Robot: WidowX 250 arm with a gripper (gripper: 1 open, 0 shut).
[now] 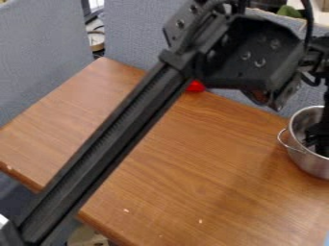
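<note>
The black arm reaches from the lower left up across the view to the top right, then down at the right edge. My gripper (316, 135) is down at the steel pot (303, 159), partly inside or over its rim at the right edge; its fingers are too dark and cropped to tell how they stand. A red object (195, 86) is mostly hidden behind the arm.
The wooden table (167, 192) is clear in the middle and front. Grey padded panels (38, 86) border it on the left and back. A few items lie beyond the back panel at top right.
</note>
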